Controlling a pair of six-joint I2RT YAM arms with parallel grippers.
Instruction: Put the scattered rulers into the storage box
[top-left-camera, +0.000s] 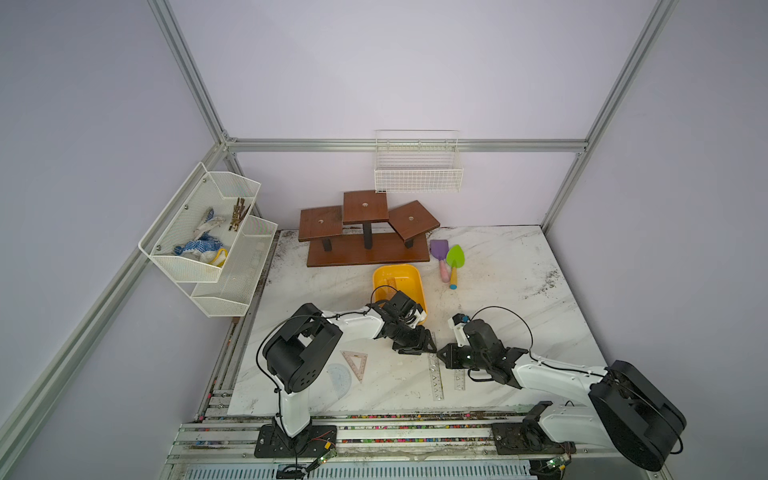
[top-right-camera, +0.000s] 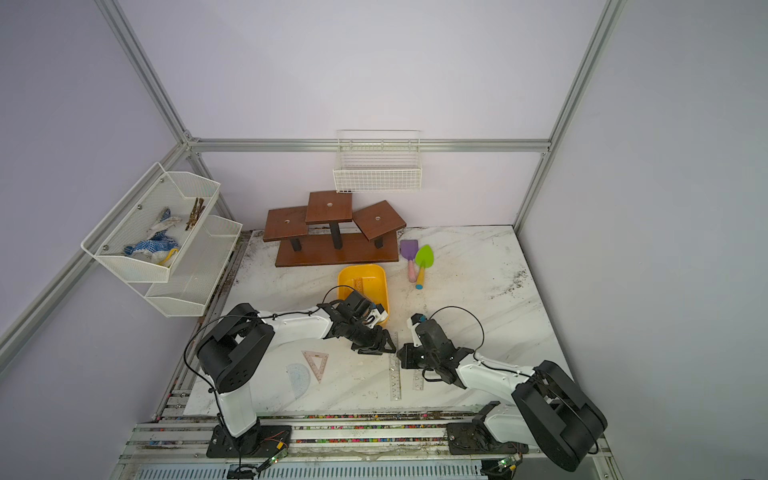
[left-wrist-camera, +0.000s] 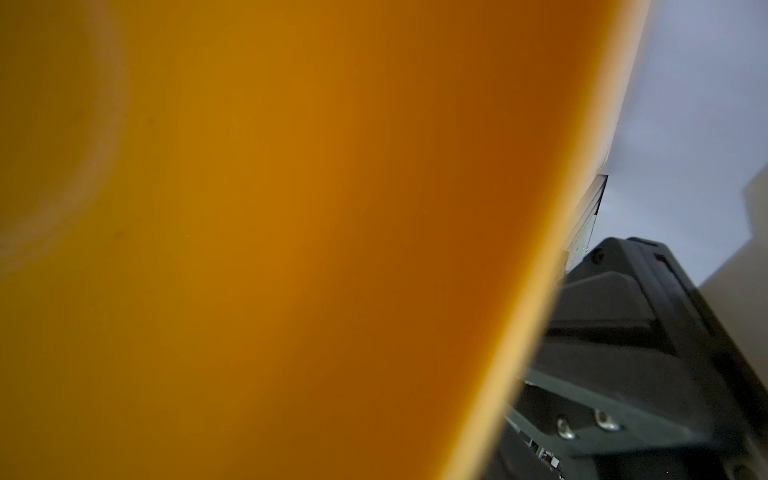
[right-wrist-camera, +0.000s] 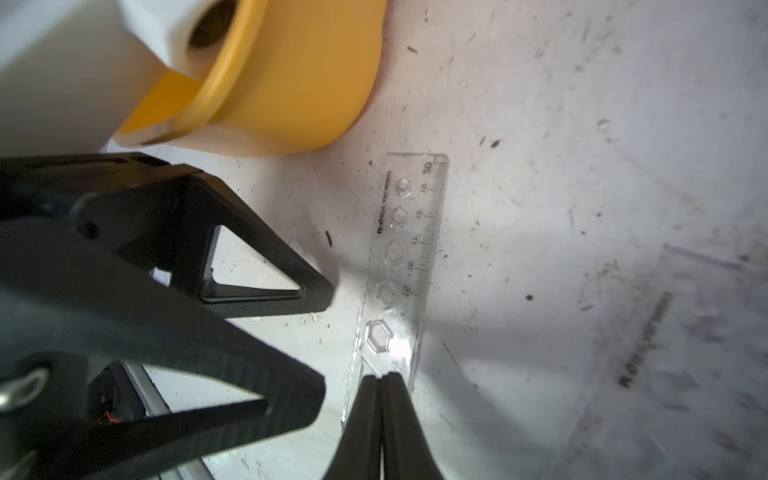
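Note:
The yellow storage box (top-left-camera: 412, 274) has an orange-tinted ruler-like piece showing inside; its wall (left-wrist-camera: 320, 200) fills most of the left wrist view. A clear ruler (right-wrist-camera: 397, 240) lies flat just in front of the box, with a second ruler (right-wrist-camera: 680, 376) to its right. My left gripper is part open over the near ruler's left side, with nothing between its fingers. Low over the same ruler, my right gripper is shut, and nothing shows between its fingertips. To the left lie a clear triangle (top-left-camera: 355, 365) and a round-edged clear protractor (top-left-camera: 339, 381).
Brown display steps (top-left-camera: 368, 249) stand behind the box. A purple shovel (top-left-camera: 440, 253) and a green shovel (top-left-camera: 455, 257) lie right of them. The two grippers are very close together. Table to the far right is clear.

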